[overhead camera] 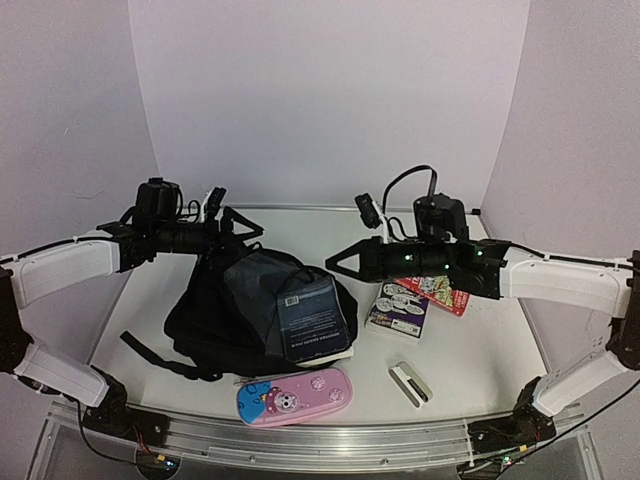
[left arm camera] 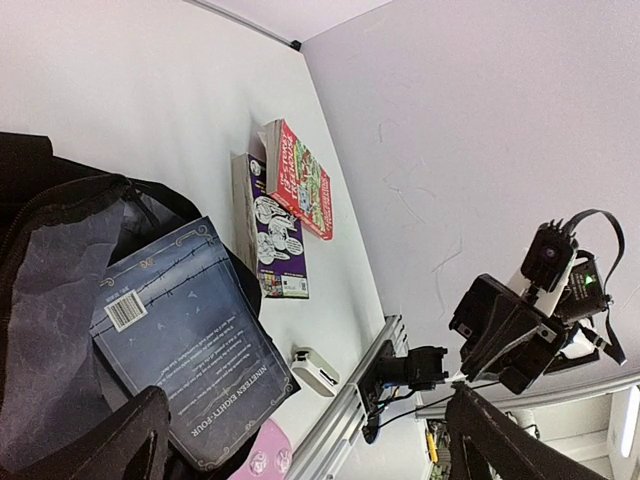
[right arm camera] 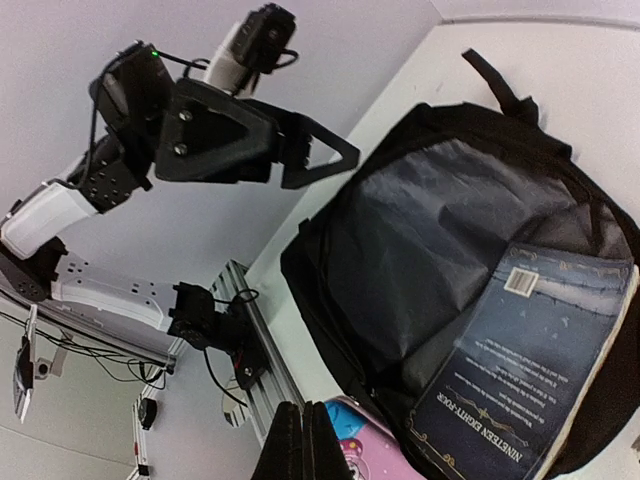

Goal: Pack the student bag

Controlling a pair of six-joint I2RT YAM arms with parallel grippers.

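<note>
The black bag (overhead camera: 205,335) lies on the table, its grey-lined mouth (overhead camera: 250,285) gaping. A dark blue book, Nineteen Eighty-Four (overhead camera: 312,318), lies in the right part of that mouth, barcode side up; its near end reaches the bag's front rim. Just above and right of the book, my right gripper (overhead camera: 328,263) is shut, and the right wrist view shows its fingers (right arm camera: 283,448) together and empty. Over the bag's far left edge hangs my left gripper (overhead camera: 258,229), open in its own wrist view, its fingers (left arm camera: 125,440) wide apart with nothing held.
A pink pencil case (overhead camera: 315,393) lies in front of the bag. Right of it is a small whitish object (overhead camera: 410,384). A purple book (overhead camera: 397,312) and a red book (overhead camera: 447,295) overlap under the right arm. The back of the table is clear.
</note>
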